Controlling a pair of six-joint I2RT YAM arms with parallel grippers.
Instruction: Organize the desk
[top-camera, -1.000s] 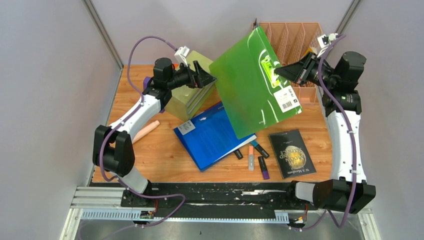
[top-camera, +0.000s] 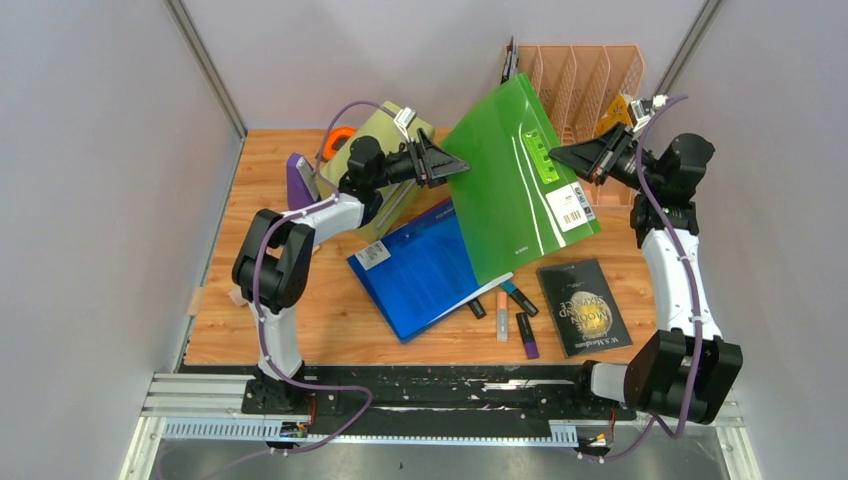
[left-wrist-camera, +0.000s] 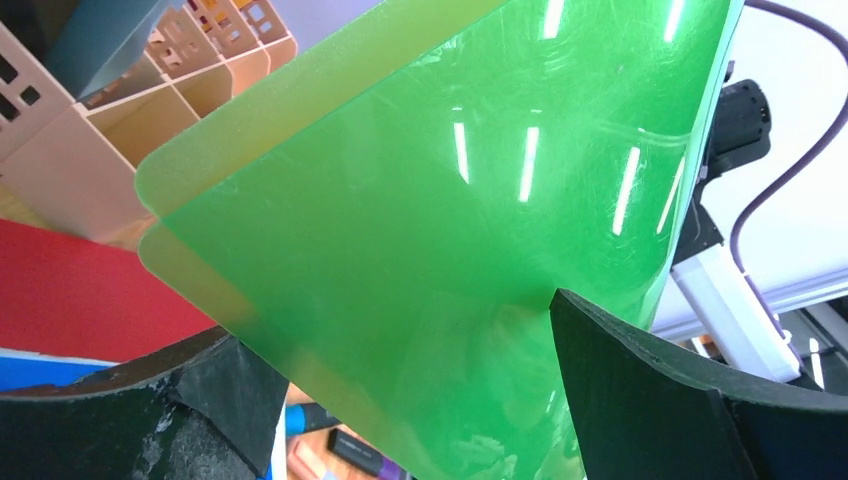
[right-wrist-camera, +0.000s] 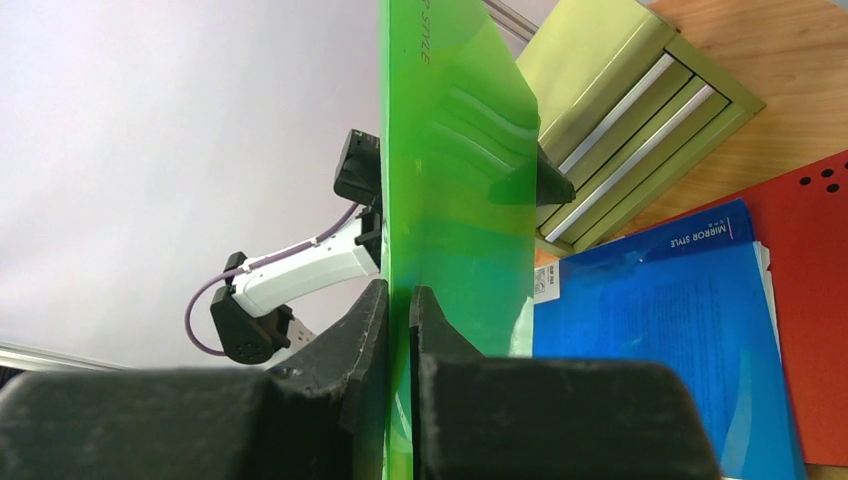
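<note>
A glossy green folder hangs raised over the desk, filling much of the left wrist view. My right gripper is shut on its edge at the right. My left gripper stands open at the folder's left edge, the folder between or just in front of its fingers. Below lie a blue folder and, in the right wrist view, a red folder. Several markers and a dark book lie at the front right.
An orange slotted organizer stands at the back right. An olive box is at the back left, beside a purple object and an orange tape roll. A pale wooden rolling pin lies at the desk's front left, partly under the left arm.
My left gripper has moved right toward the folder's edge. My right gripper has drawn slightly left with the green folder, which has shifted down slightly at the top.
</note>
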